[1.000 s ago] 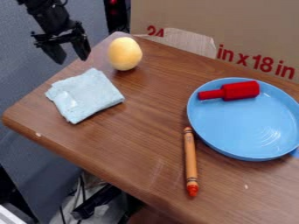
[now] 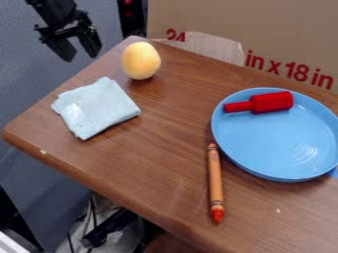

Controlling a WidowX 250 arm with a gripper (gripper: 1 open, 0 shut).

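Observation:
My black gripper (image 2: 69, 45) hangs at the top left, off the table edge, left of a yellow egg-shaped object (image 2: 141, 60); its fingers look apart, with nothing visible between them. A folded light-blue cloth (image 2: 95, 107) lies on the wooden table. A blue plate (image 2: 275, 148) at the right holds a red cylinder with a handle (image 2: 271, 103). A long orange crayon (image 2: 215, 181) lies left of the plate.
A cardboard box (image 2: 244, 40) stands behind the table (image 2: 152, 168). The middle and near part of the table are mostly clear. The left edge drops to a grey surface.
My gripper has shifted slightly left and up. The objects on the table have not moved.

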